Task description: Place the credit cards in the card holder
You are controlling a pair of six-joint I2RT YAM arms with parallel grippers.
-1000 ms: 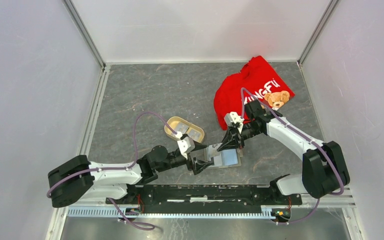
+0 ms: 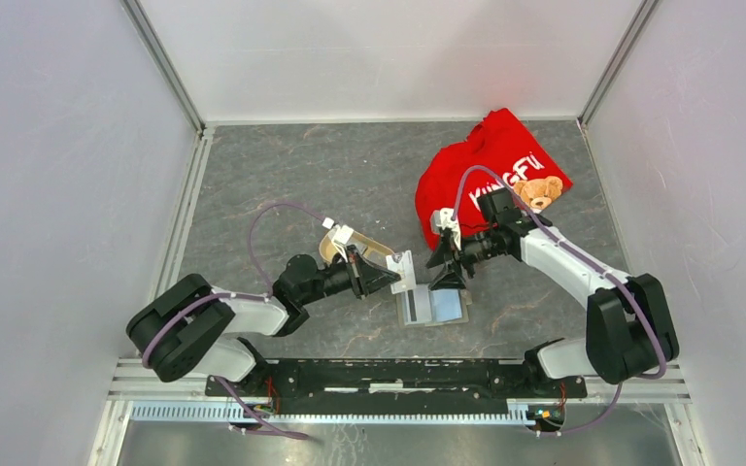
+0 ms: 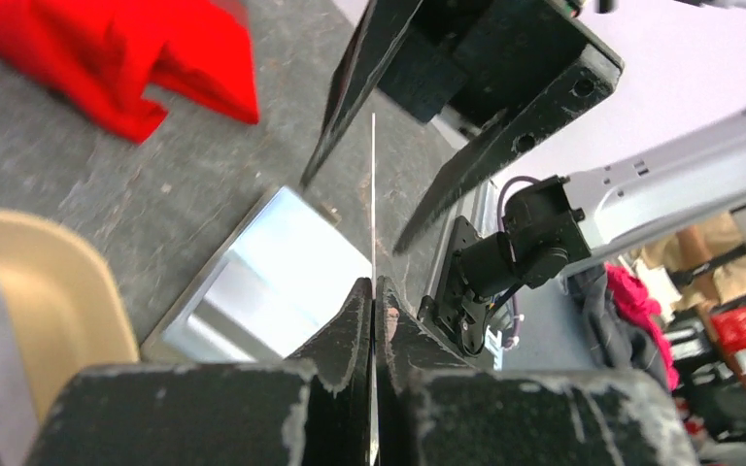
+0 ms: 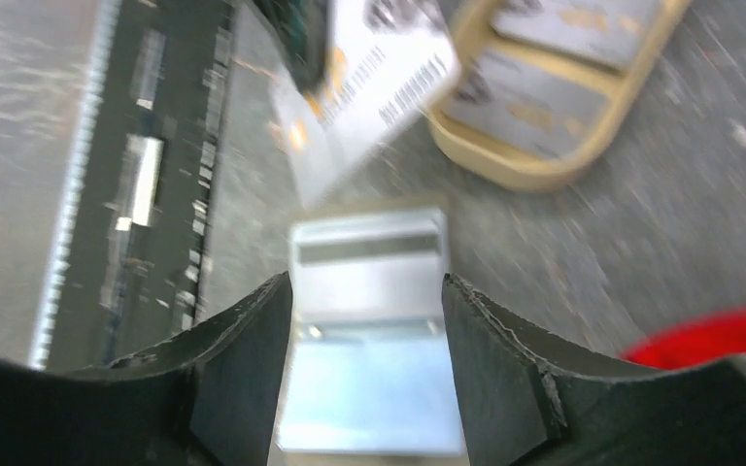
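My left gripper (image 2: 373, 276) is shut on a white credit card (image 2: 401, 271), seen edge-on in the left wrist view and as a blurred white card (image 4: 369, 107) in the right wrist view. My right gripper (image 2: 447, 264) stands open with nothing between its fingers, just right of that card. Below both lies the card holder (image 2: 432, 307), a flat case with clear and pale blue sections. Behind the left gripper sits a tan tray (image 4: 510, 160) with more cards in it, partly hidden in the top view.
A red cloth bag (image 2: 486, 165) with a bear print covers the back right, close behind the right arm. The back left of the grey surface is clear. White walls enclose the workspace.
My left gripper has closed on the card and moved toward the back with it, sinking slightly. My right gripper has let go of the card and drawn slightly back to the right.
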